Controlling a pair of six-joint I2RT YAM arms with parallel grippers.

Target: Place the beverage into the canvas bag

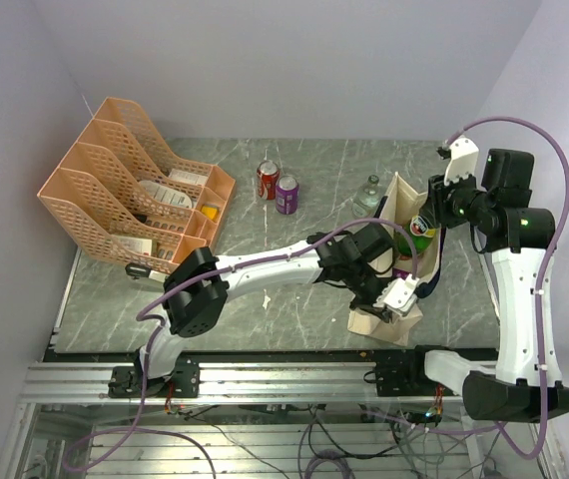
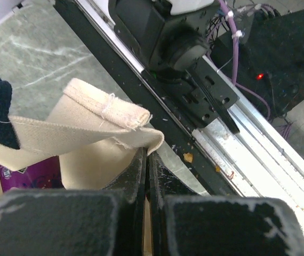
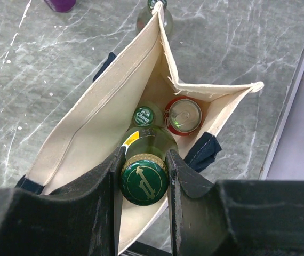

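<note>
The cream canvas bag stands open at the table's right. My left gripper is shut on its cream rim at the front. My right gripper, over the bag, is shut on a green-capped bottle. Inside the bag lie a Chang bottle and a can; a purple item shows in the left wrist view.
A red can, a purple can and a clear bottle stand left of the bag. A peach organizer sits at the left. The middle table is clear.
</note>
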